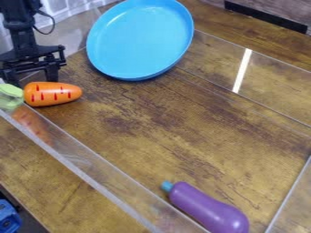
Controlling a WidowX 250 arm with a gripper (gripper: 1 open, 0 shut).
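My black gripper (31,62) is at the upper left, just above and behind a toy carrot (51,93) with an orange body and pale green top, which lies near a clear plastic wall at the left. Whether the fingers are open or shut is hard to make out. A blue plate (140,38) sits to the right of the gripper, and a purple toy eggplant (206,206) lies at the lower right.
Clear plastic strips (85,164) border the wooden surface (183,118) on the lower left and the right. A blue object (5,218) shows at the bottom left corner. The middle of the surface is free.
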